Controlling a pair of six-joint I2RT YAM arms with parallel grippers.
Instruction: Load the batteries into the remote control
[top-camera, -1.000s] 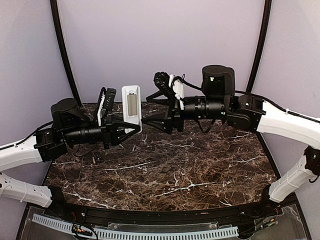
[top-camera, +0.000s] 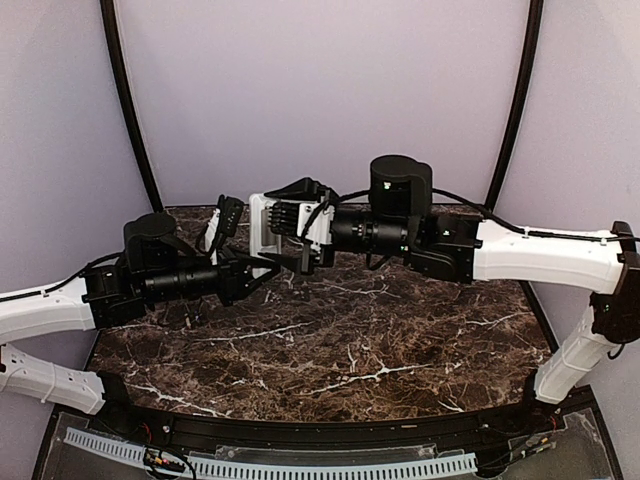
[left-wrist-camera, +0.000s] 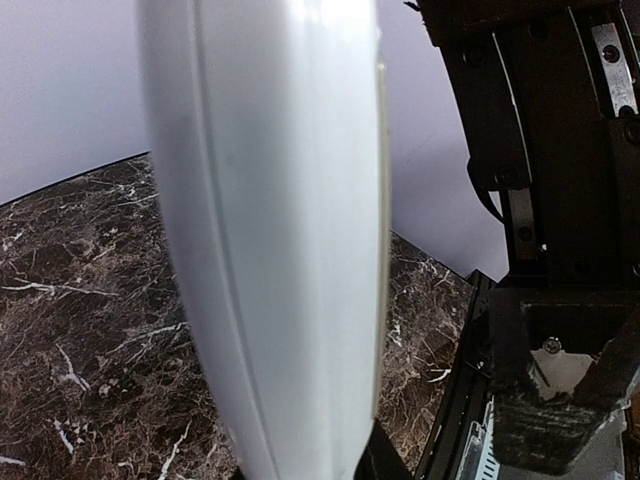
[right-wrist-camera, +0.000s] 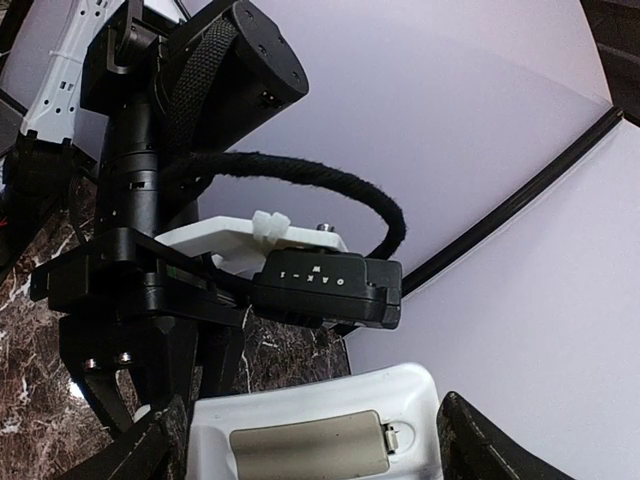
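Observation:
Upright above the table, the white remote control has its lower end in my left gripper, which is shut on it. The remote's smooth white back fills the middle of the left wrist view, hiding most of the left fingers. My right gripper is open, one finger on each side of the remote; whether they touch it cannot be told. A grey-beige panel with a small clip at one end shows on the remote's face. No loose batteries can be made out.
The dark marble tabletop below the arms looks bare. Pale walls enclose the back and sides, with black frame bars at the corners. Both grippers stand close together around the remote.
The right gripper has moved left from beside the remote to around it, and its wrist has turned. The remote and left gripper have shifted slightly, lower in the top view.

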